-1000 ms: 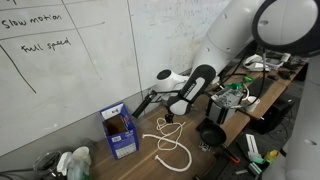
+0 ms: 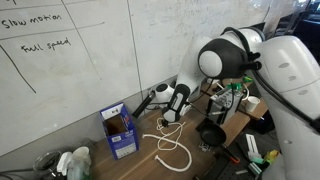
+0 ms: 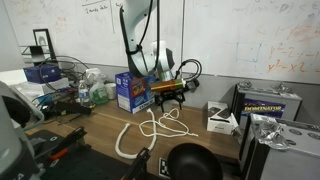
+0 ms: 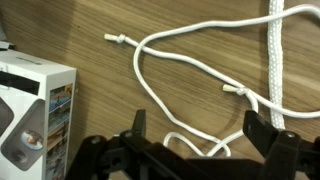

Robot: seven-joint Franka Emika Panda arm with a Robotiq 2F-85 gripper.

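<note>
A thin white rope (image 4: 165,105) lies in loose loops on the wooden table, two of its cut ends showing in the wrist view. A thicker braided white rope (image 4: 275,60) runs down the right of that view; exterior view 2 shows a thick curved white piece (image 3: 124,140) nearer the front. My gripper is open above the thin rope, fingers spread to either side of it. Nothing is held. In exterior view 2 the gripper (image 3: 172,98) hangs over the back of the rope pile (image 3: 172,125).
A blue box (image 2: 120,132) stands left of the ropes, a white box (image 3: 220,118) behind them to the right. A black pan (image 3: 195,160) sits at the front right. Bare table (image 3: 85,135) shows left of the ropes.
The arm has folded lower and its bulky upper part has shifted in exterior view 1. The gripper has come down well toward the ropes, which look unmoved.
</note>
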